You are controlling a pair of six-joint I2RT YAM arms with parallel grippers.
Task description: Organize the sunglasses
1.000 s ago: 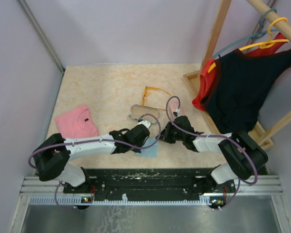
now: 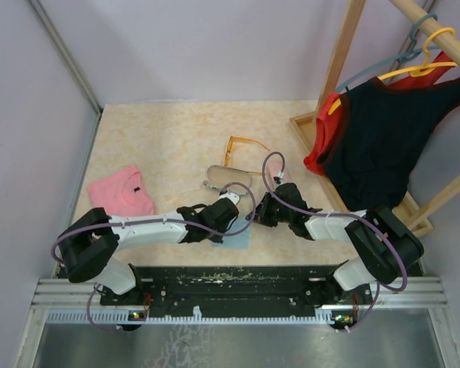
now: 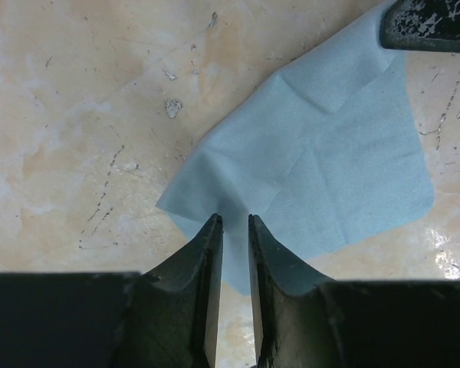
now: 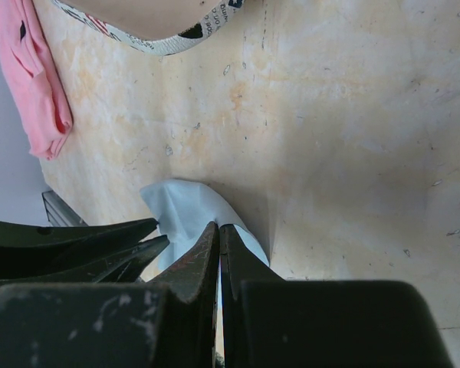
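Observation:
Orange sunglasses (image 2: pixel 230 146) stand at the back middle, next to an oval case (image 2: pixel 228 175) with a printed rim (image 4: pixel 176 42). A light blue cloth (image 2: pixel 234 238) (image 3: pixel 353 161) lies at the front middle. My left gripper (image 2: pixel 218 230) is over the cloth, its fingers slightly apart with nothing seen between them. My right gripper (image 2: pixel 261 215) is shut at the cloth's edge; whether it pinches any cloth is unclear.
A pink cloth (image 2: pixel 121 192) lies at the left. A pink object (image 2: pixel 276 167) sits right of the case. A wooden rack (image 2: pixel 330 69) with hanging garments fills the right. The back left of the table is clear.
My left arm has shifted very slightly toward the front. The right arm and the objects look unchanged.

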